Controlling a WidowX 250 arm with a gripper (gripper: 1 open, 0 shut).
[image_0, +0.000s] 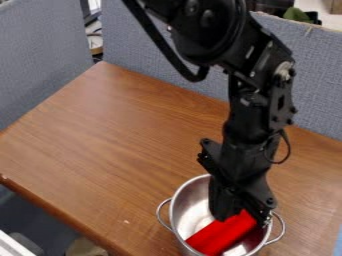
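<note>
A steel pot (189, 196) with two wire handles stands at the front right of the wooden table. A red object (219, 234) lies inside it. My black gripper (230, 210) points down into the pot, just over or at the red object. It appears shut; its fingertips are dark and crowded, so whether they touch the red object is hard to tell.
The table (107, 130) is bare to the left and behind the pot. Grey padded panels (40, 60) border it at the left and back. A dark gap lies beyond the front left edge.
</note>
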